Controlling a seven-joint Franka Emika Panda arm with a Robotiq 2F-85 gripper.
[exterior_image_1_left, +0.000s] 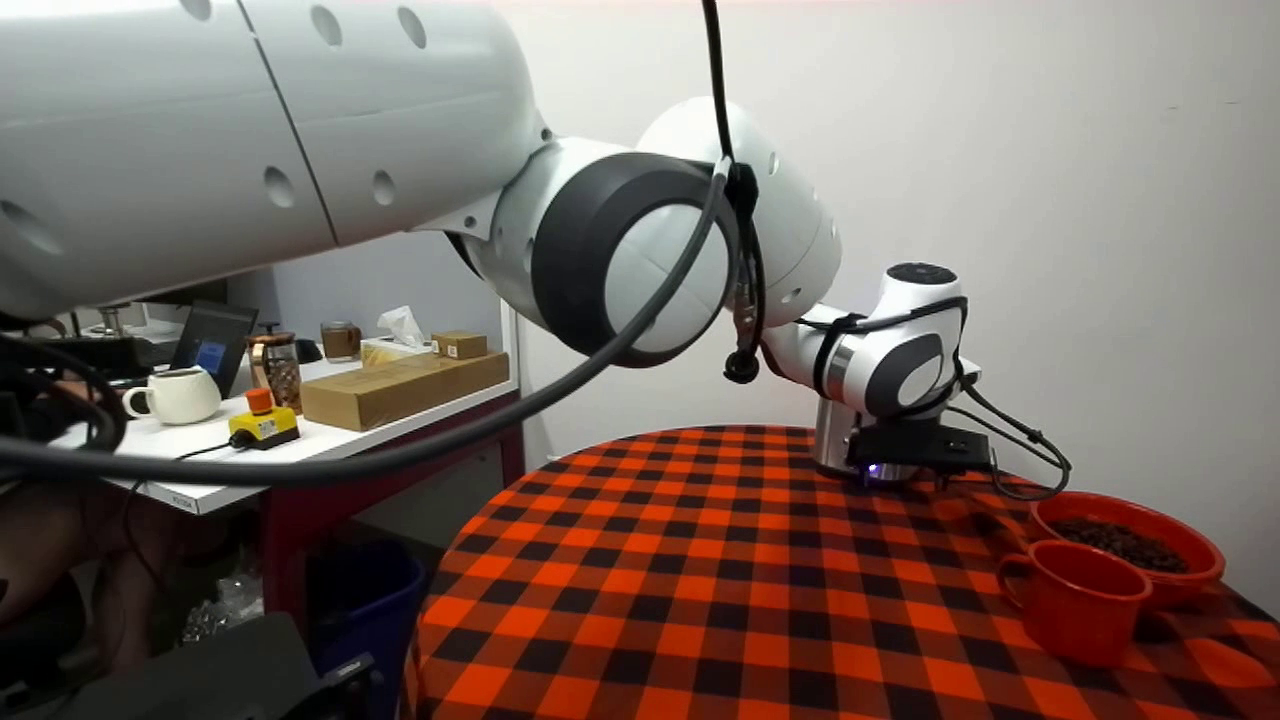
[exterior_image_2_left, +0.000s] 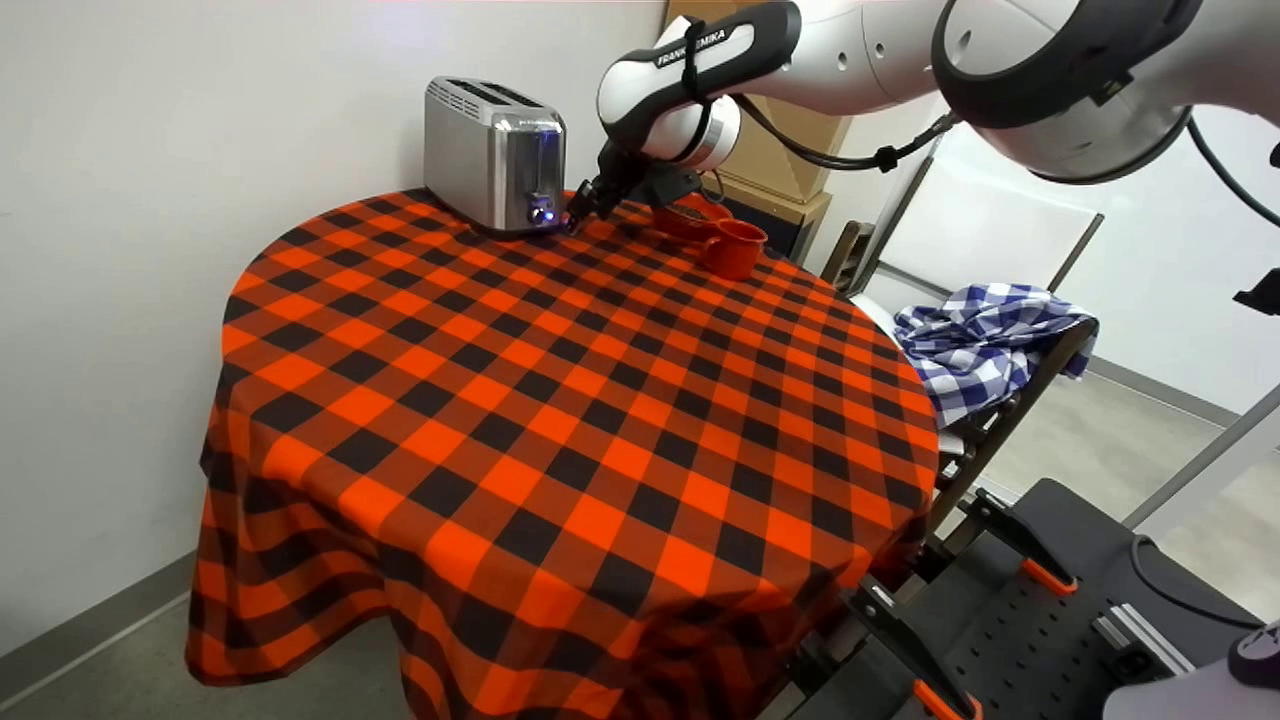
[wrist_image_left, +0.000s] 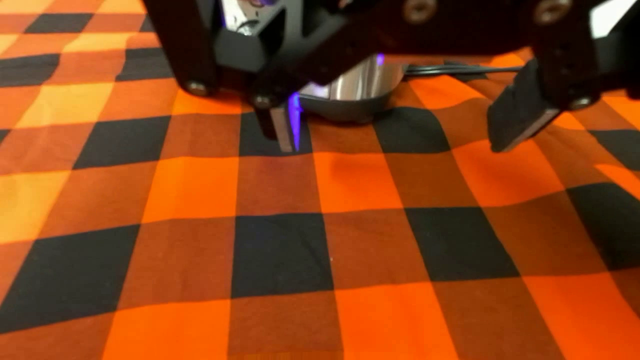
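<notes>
The silver toaster stands upright at the back of the table, its knob lit purple. My gripper is low over the cloth, close to the toaster's knob end. In the wrist view my gripper stands open, its two fingers well apart and only checked cloth visible between the tips. Part of the toaster's base shows behind it, with purple light falling on the left finger. Exterior view 1 has the toaster mostly behind my wrist. Whether a finger touches it I cannot tell.
A red mug and a red bowl of dark beans stand near the table's edge. The checked tablecloth is bare across the middle and front. A grey cable hangs from the arm.
</notes>
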